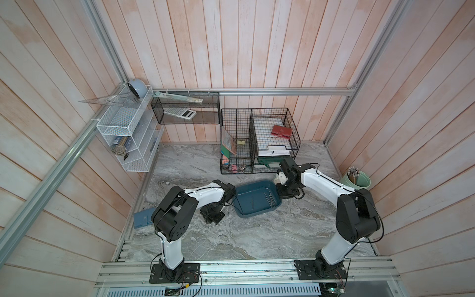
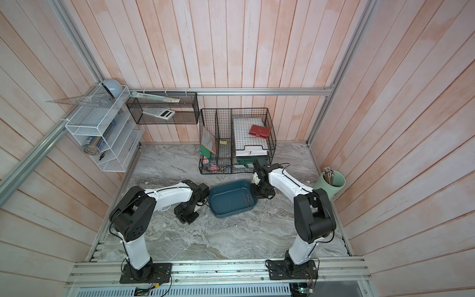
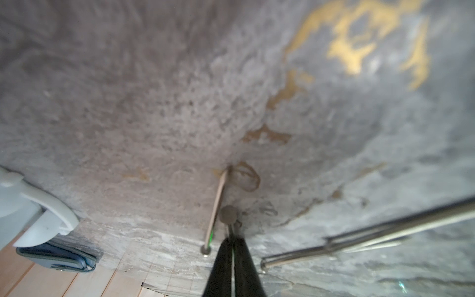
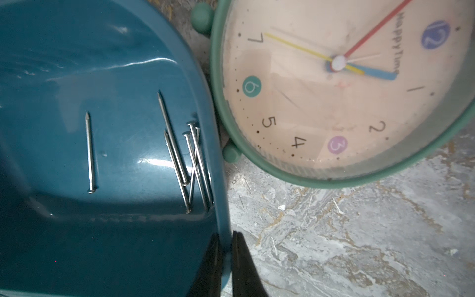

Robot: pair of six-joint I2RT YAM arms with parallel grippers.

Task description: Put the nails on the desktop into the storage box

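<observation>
The blue storage box (image 1: 252, 203) holds several nails (image 4: 173, 153), mostly along its right side in the right wrist view. My right gripper is shut on the rim of that box. On the marble desktop left of the box, my left gripper is shut, its tips at a nail (image 3: 228, 214); whether that nail is between them is unclear. Another nail (image 3: 215, 203) lies just beside it, and longer nails (image 3: 410, 227) lie to the right in that view.
A green-rimmed clock (image 4: 341, 99) sits against the box's right side. Wire organizers (image 1: 235, 123) stand behind, a pale green cup (image 2: 331, 185) at the far right. The front right desktop is mostly clear.
</observation>
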